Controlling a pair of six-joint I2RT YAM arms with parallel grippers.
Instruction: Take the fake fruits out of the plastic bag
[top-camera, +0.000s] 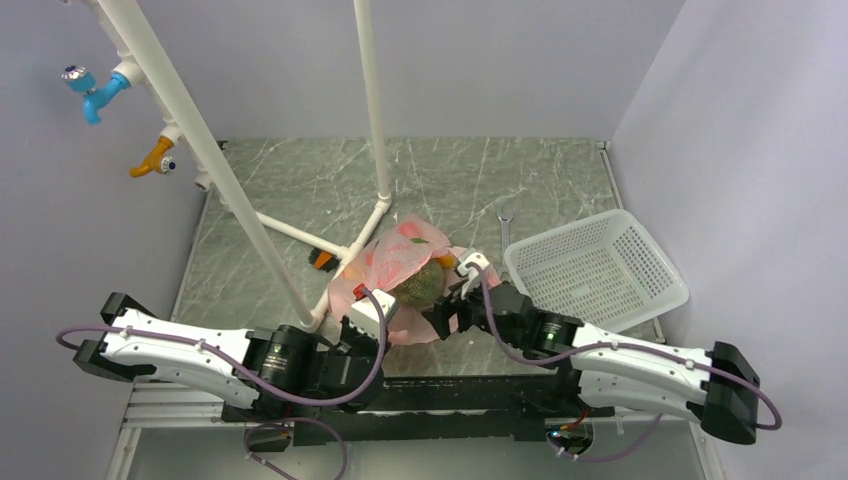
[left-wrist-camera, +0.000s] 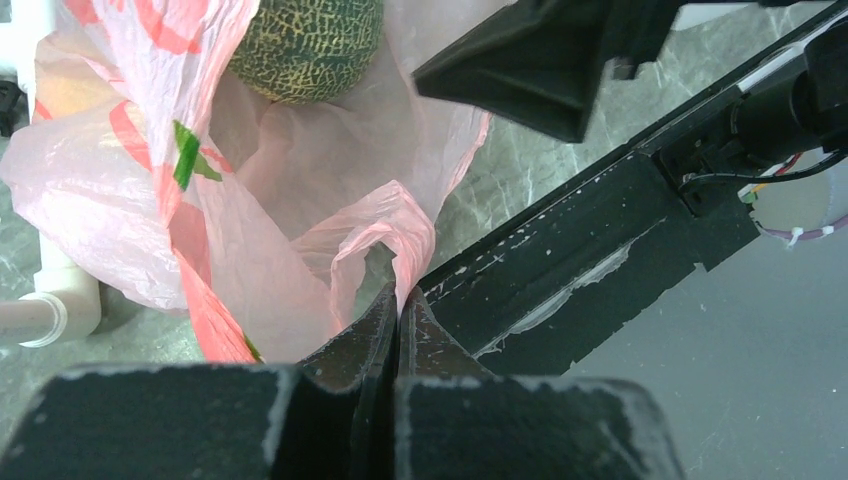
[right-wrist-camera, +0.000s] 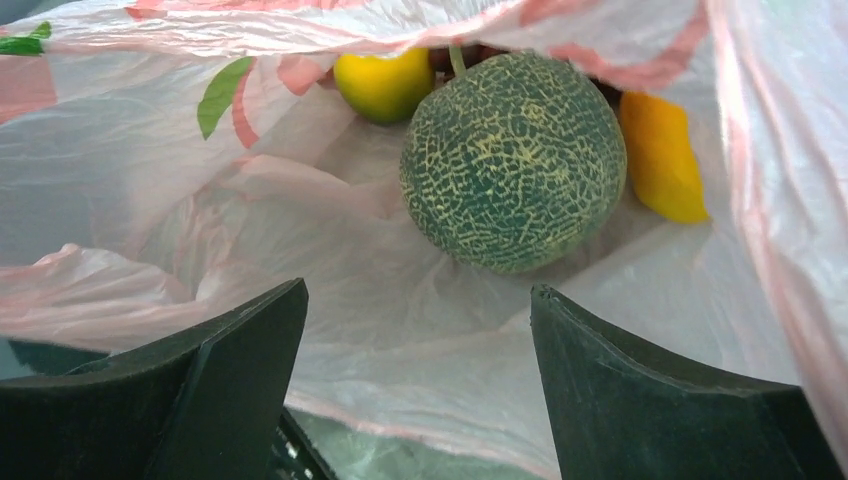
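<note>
The pink-and-white plastic bag (top-camera: 405, 250) lies mid-table with its mouth spread toward the front. Inside sits a netted green melon (right-wrist-camera: 515, 165), flanked by a yellow fruit (right-wrist-camera: 385, 85) and an orange-yellow fruit (right-wrist-camera: 663, 158); darker fruit behind is mostly hidden. My left gripper is shut on a gathered edge of the bag. At the bag's mouth, my right gripper stands open, its fingers (right-wrist-camera: 262, 345) apart and short of the melon, with only bag film showing between them.
A white perforated basket (top-camera: 665, 270) stands to the right, with a wrench (top-camera: 505, 222) by its left side. White pipes (top-camera: 372, 110) rise behind and left of the bag. A black-and-orange item (top-camera: 323, 260) lies beside the pipe base.
</note>
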